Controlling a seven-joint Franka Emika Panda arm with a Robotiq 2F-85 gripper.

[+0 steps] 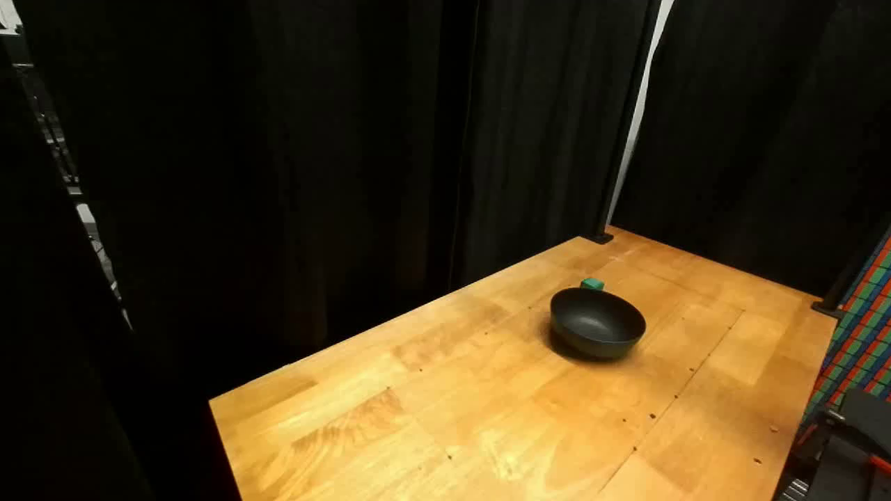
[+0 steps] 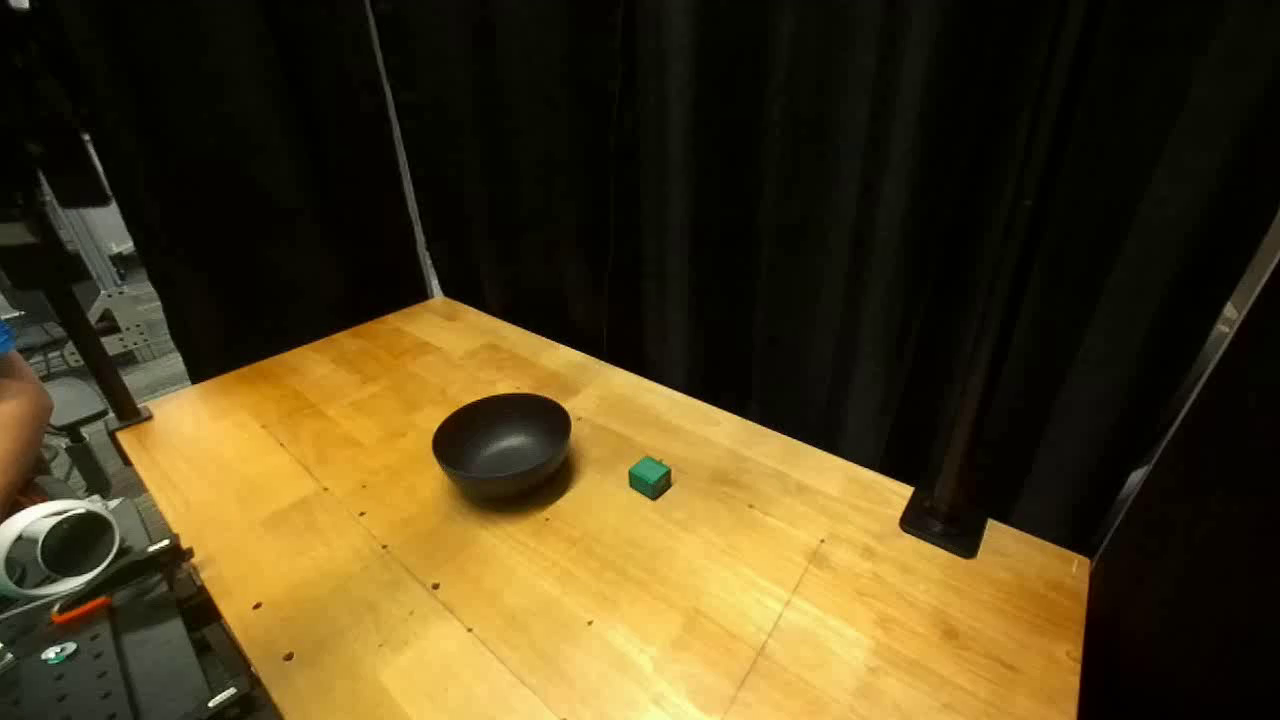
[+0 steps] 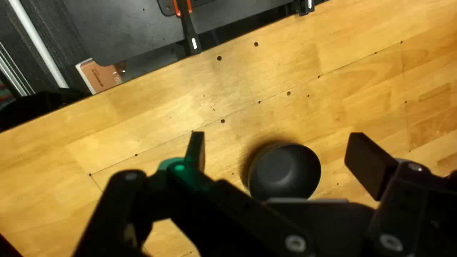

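A dark round bowl stands upright on the wooden table, and its inside looks empty. Beside it sits a small green cube, apart from the bowl in exterior view 2; in exterior view 1 the bowl partly covers the cube. My gripper appears only in the wrist view, its fingers spread wide with nothing held. Below and between them lies the bowl, its lower edge hidden by the gripper body. A green patch shows by the left finger; whether it is the cube is unclear.
Most of the wooden table is bare. Black posts stand at its edges, one with a dark base. Black curtains hang behind. Beyond one edge is a dark surface with clamps; a white round object also lies off the table.
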